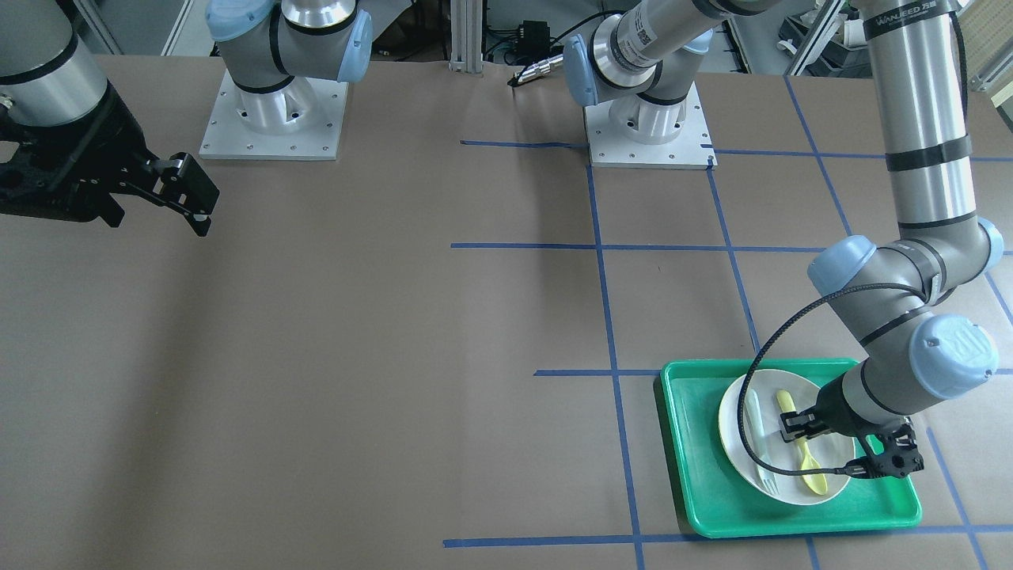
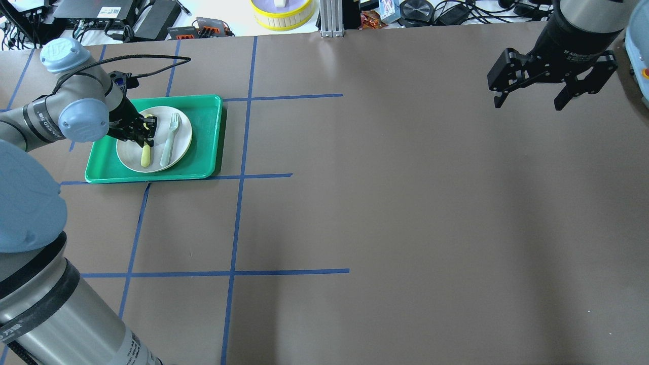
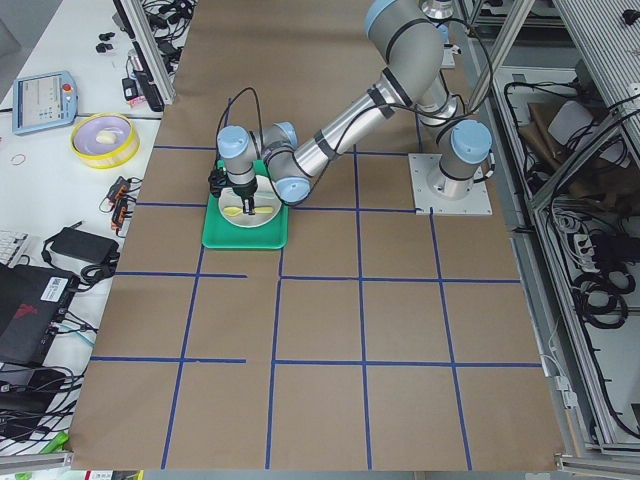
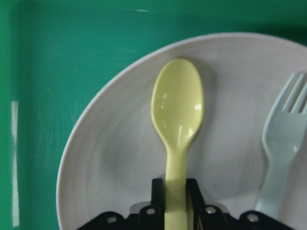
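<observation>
A green tray point(image 1: 693, 494) holds a white plate point(image 4: 110, 158) with a pale yellow spoon point(image 4: 177, 105) and a light blue fork point(image 4: 283, 139) lying on it, side by side. My gripper is down at the plate, its black fingers closed on either side of the spoon's handle, so it looks shut on the spoon. The spoon's bowl still rests over the plate. In the top view the gripper hides part of the spoon.
Another arm's black gripper point(image 2: 547, 79) hangs over the far side of the table, with more robot bases behind. The taped brown table point(image 1: 380, 361) is otherwise clear.
</observation>
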